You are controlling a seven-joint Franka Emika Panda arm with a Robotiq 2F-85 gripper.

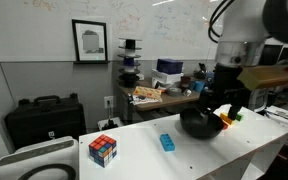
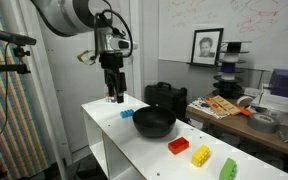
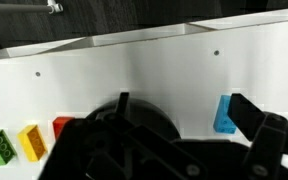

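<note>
My gripper is open over the white table, with nothing between its fingers. Below it in the wrist view, a black bowl (image 3: 152, 112) is partly hidden by the left finger, and a blue block (image 3: 223, 115) lies beside the right finger. In exterior view 2 the bowl (image 2: 154, 124) stands upright and looks empty. A red block (image 2: 182, 145), a yellow block (image 2: 201, 155) and a green block (image 2: 228, 169) lie in a loose row to one side of it. On its other side are the blue block (image 1: 167, 142) and a Rubik's cube (image 1: 102, 150).
Behind the white table (image 2: 149, 160) runs a wooden bench (image 2: 252, 130) crowded with boxes and small items. A black case (image 1: 45, 121) stands at the back left in exterior view 1. Bare tabletop lies around the blue block.
</note>
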